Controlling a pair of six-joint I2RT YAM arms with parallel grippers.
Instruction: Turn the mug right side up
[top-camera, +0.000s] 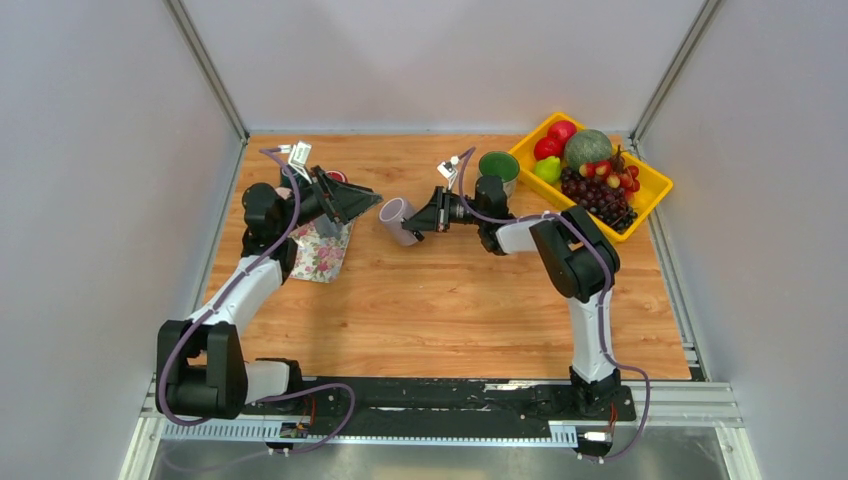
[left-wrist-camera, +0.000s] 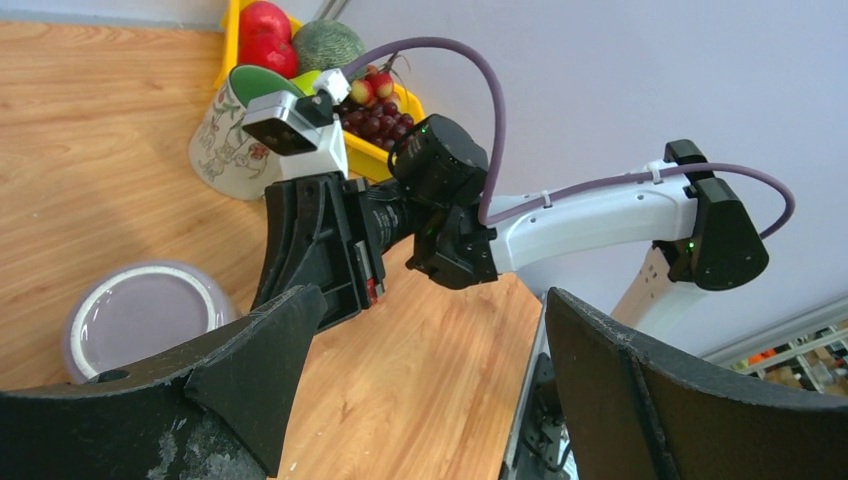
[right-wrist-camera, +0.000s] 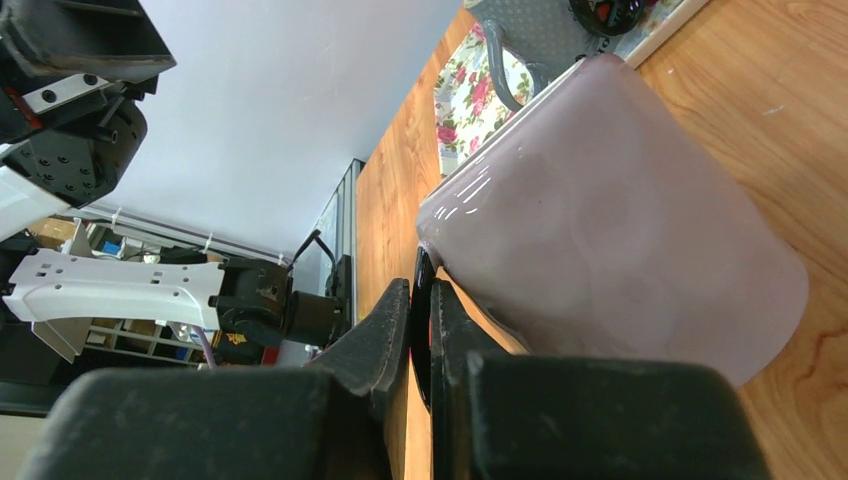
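A pale lavender mug (top-camera: 398, 220) is tilted near the middle of the table, one round end toward the upper left. That end, ringed in a paler tone, faces the left wrist camera; I cannot tell whether it is base or mouth. My right gripper is shut on a thin dark part at the mug's edge, apparently its handle. In the right wrist view the mug's smooth side (right-wrist-camera: 620, 220) fills much of the picture. To the mug's left, my left gripper stands open with nothing between its fingers.
A green-lined patterned mug (left-wrist-camera: 230, 145) stands behind the right arm, beside a yellow basket (top-camera: 655, 188) of fruit. Under the left arm lies a floral board (top-camera: 322, 262) with a grey cup (right-wrist-camera: 540, 40). The front middle of the table is bare.
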